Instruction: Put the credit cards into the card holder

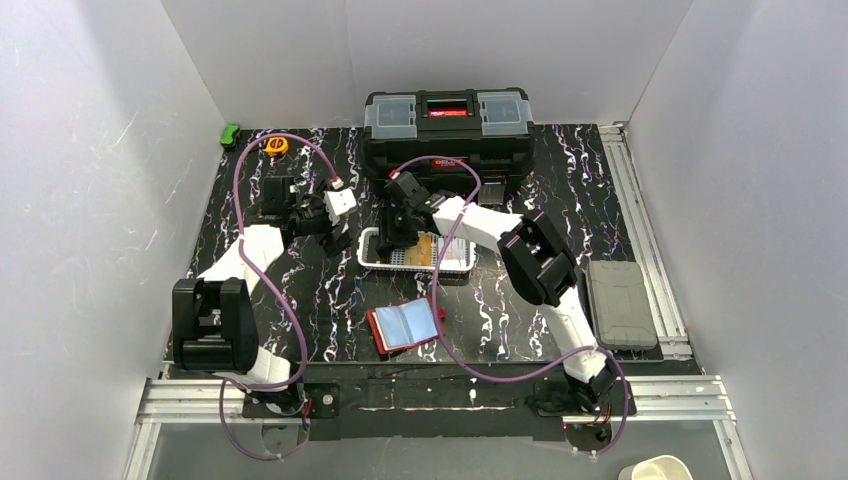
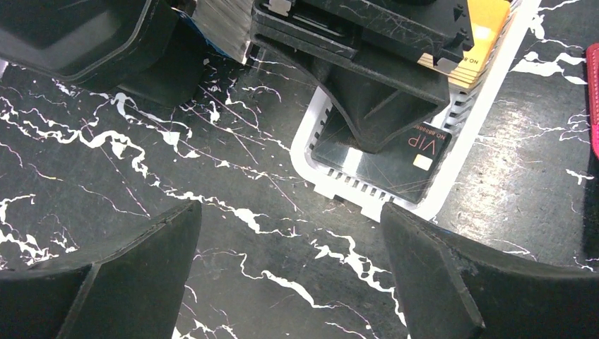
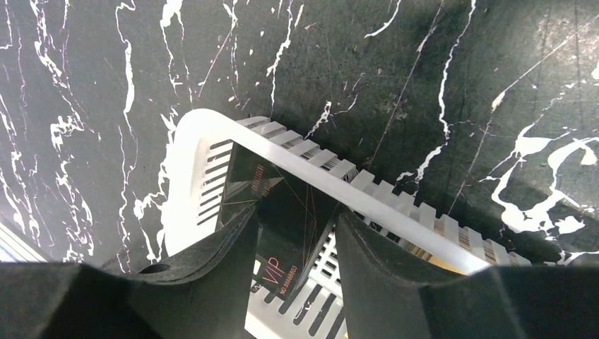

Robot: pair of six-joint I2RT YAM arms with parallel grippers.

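Observation:
A black VIP card lies at the left end of the white slotted basket. My right gripper reaches down into the basket with its fingers apart over this card; one finger overlaps it and the other is near its edge. Beside it in the basket are a gold card and a pale card. The card holder, red with light-blue pockets, lies spread out in front of the basket. Left of the basket, my left gripper stands open above bare table, nothing between its fingers.
A large black toolbox stands close behind the basket. A grey case sits at the right edge, and an orange tape measure and a green object at the back left. The table right of the card holder is clear.

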